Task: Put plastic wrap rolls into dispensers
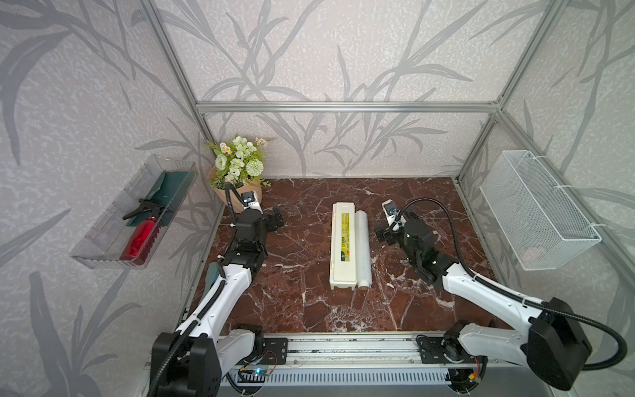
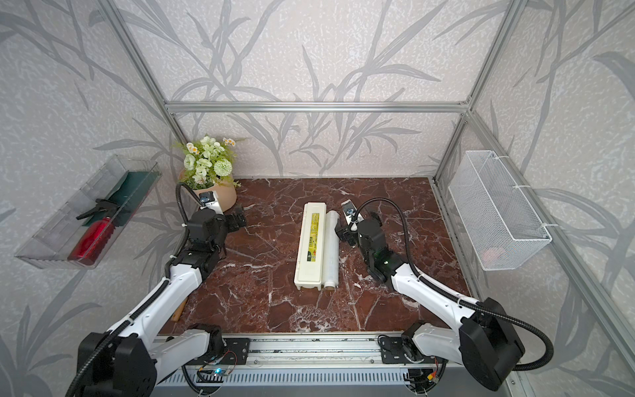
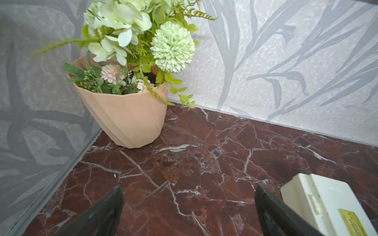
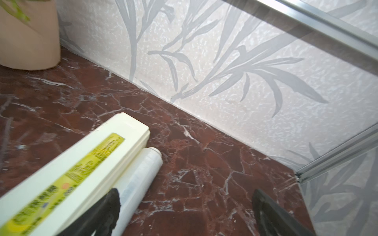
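A long cream dispenser box (image 1: 337,248) with a yellow label lies on the marble table, its lid closed. Right alongside it is the white plastic wrap roll (image 1: 363,251), parallel to the box; the two look to touch. My left gripper (image 1: 275,219) hovers left of the box, apart from it, and its fingers (image 3: 100,212) stand wide open around nothing. To the right of the roll is my right gripper (image 1: 385,233), open and empty; in the right wrist view one finger (image 4: 106,208) overlaps part of the roll (image 4: 139,177).
At the back left stands a flower pot (image 3: 126,114), behind the left arm. A grey bin (image 1: 99,244) with a red item hangs on the left wall, and a white mesh basket (image 1: 542,218) on the right wall. Table behind the box is clear.
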